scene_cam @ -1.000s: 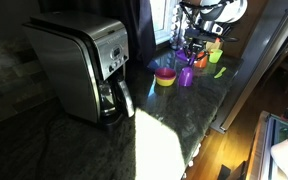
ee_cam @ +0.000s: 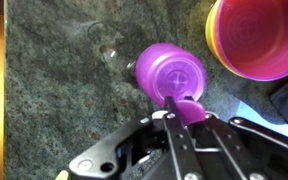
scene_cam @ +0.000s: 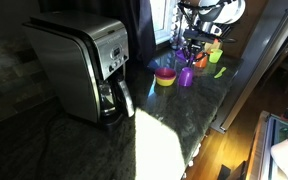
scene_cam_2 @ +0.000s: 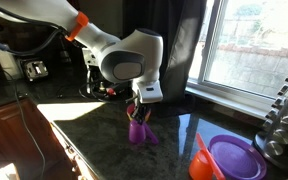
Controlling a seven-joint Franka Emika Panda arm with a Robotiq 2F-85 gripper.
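Note:
A purple cup [ee_cam: 172, 75] shows its round base to the wrist camera and rests on the dark counter. Close by it, at the fingertips of my gripper, is a second purple piece [ee_cam: 191, 112]; the fingers hide much of it, and whether they grip it cannot be told. From the second exterior view, my gripper [scene_cam_2: 139, 110] points down right over the purple items [scene_cam_2: 137, 133] on the counter. The first exterior view has a purple cup [scene_cam: 185, 77] at the counter's far part, below the arm.
Stacked bowls [ee_cam: 256, 35], pink inside with a yellow rim, stand near the cup. A purple plate [scene_cam_2: 237, 160] and an orange item [scene_cam_2: 201, 165] lie toward the window. The coffee maker [scene_cam: 96, 70] occupies the near counter; bare counter [scene_cam: 174, 115] lies between.

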